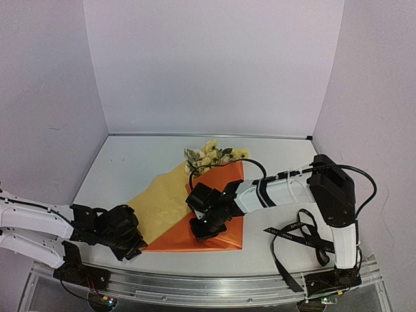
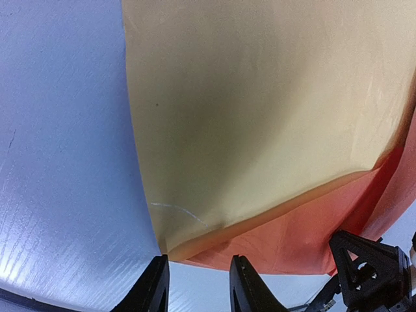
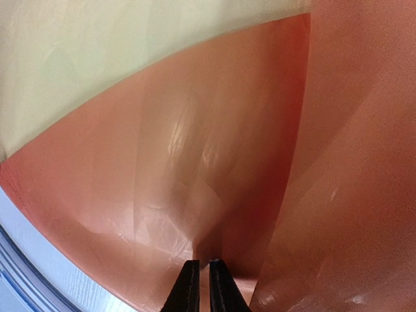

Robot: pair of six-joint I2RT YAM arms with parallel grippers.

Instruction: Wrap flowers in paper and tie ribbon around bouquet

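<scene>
The bouquet's yellow flowers [image 1: 211,155] show at the top of the wrapping paper in the top view. The paper has a tan side [image 2: 247,97] and an orange side [image 3: 162,169], with the orange folded over at the right. At the paper's lower left corner, my left gripper stands open, the corner just beyond its fingertips. My right gripper is low over the orange paper, its fingers close together with a narrow gap. Whether paper is pinched there, I cannot tell. The stems are out of sight.
A black printed ribbon [image 1: 300,235] lies loosely looped on the white table [image 1: 140,166], right of the paper. A metal rail [image 1: 214,288] runs along the front edge. Walls close in the back and sides. The right forearm spans the table between paper and ribbon.
</scene>
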